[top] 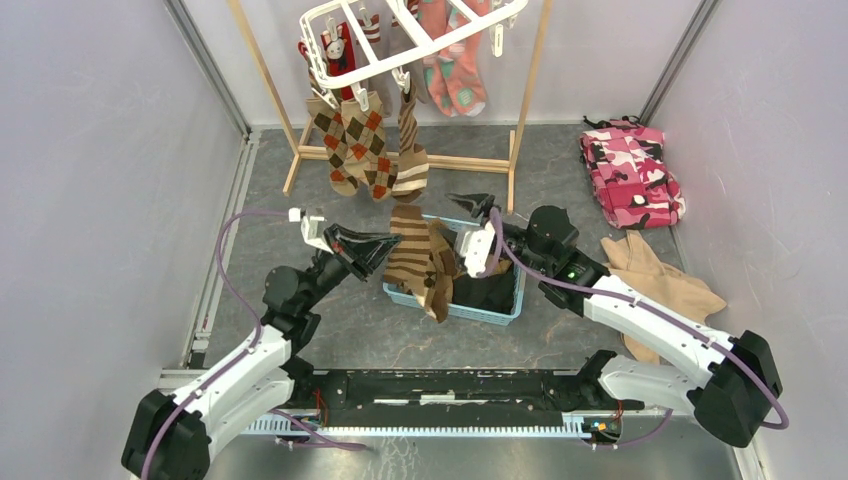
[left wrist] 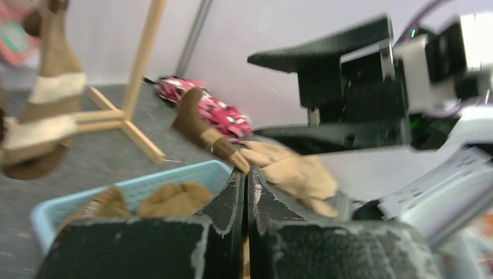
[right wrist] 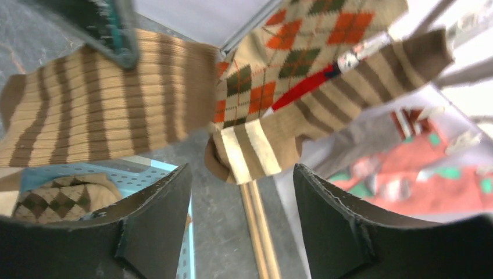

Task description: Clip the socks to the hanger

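A brown striped sock (top: 410,255) (right wrist: 104,104) dangles over the blue basket (top: 480,315) (left wrist: 168,174), with my left gripper (top: 392,238) shut on it. My right gripper (top: 470,205) is open, to the upper right of that sock, with nothing between its fingers. Above and behind, the white hanger (top: 420,48) carries several socks: brown argyle (top: 365,140), brown striped (top: 410,170) (left wrist: 49,104) and pink (top: 455,70). More socks lie in the basket.
A wooden stand (top: 470,165) holds the hanger. A pink camouflage bag (top: 630,175) and a beige cloth (top: 655,285) lie at the right. Bare floor is left of the basket.
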